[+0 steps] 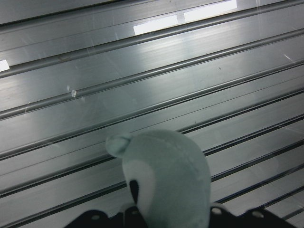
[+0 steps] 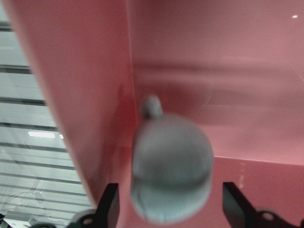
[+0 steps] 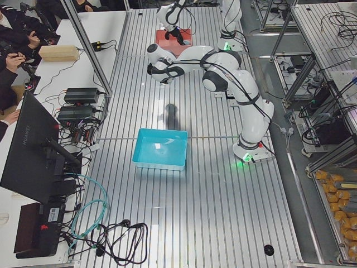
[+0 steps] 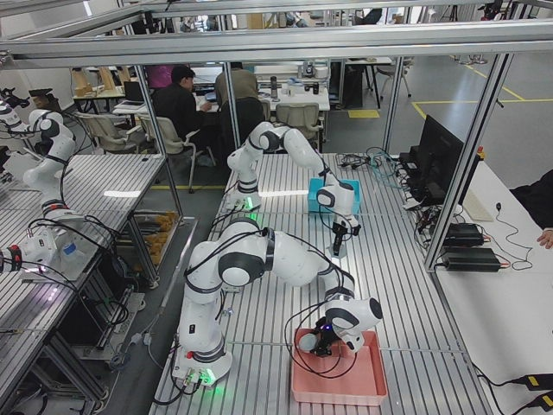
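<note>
My left gripper is over bare metal tabletop between the two bins, shut on a pale grey-green plush toy [image 1: 168, 178] with a white and black patch, seen in the left wrist view. My right gripper is down in the pink bin [image 2: 71, 95], open around a rounded pale grey-blue soft object [image 2: 171, 166] with a small knob on top, close to the bin's wall. That object is blurred; whether the fingers touch it cannot be told.
A cyan bin [image 3: 159, 151] stands on the nearer half of the table in the camera left view. Cables [image 3: 120, 240] lie at its front-left corner. A monitor [image 3: 36, 151] and electronics line the left side; metal posts rise at the edges.
</note>
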